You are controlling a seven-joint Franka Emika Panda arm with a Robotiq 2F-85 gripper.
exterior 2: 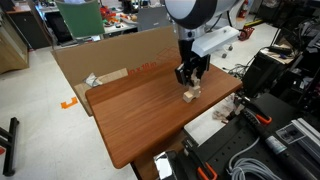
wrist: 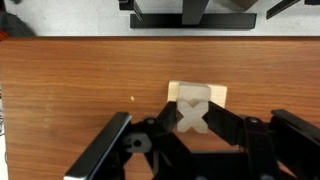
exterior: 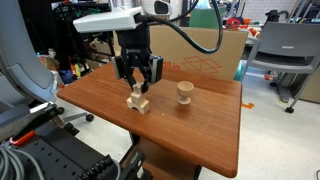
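A pale wooden piece with an X-shaped top (wrist: 192,117) sits between my fingers in the wrist view. My gripper is shut on it, pointing down. Directly beneath, a wider pale block (wrist: 176,92) rests on the brown table, its edges showing around the held piece. In the first exterior view my gripper (exterior: 138,87) is low over the pale stack (exterior: 138,104), near the table's front edge. Whether the held piece touches the block below is hard to tell.
A light wooden cup (exterior: 184,92) stands on the table to the right of the stack. Bare tabletop (exterior: 205,125) extends further right. A cardboard panel (exterior: 200,50) stands behind the table, with a grey chair (exterior: 285,45) beyond it.
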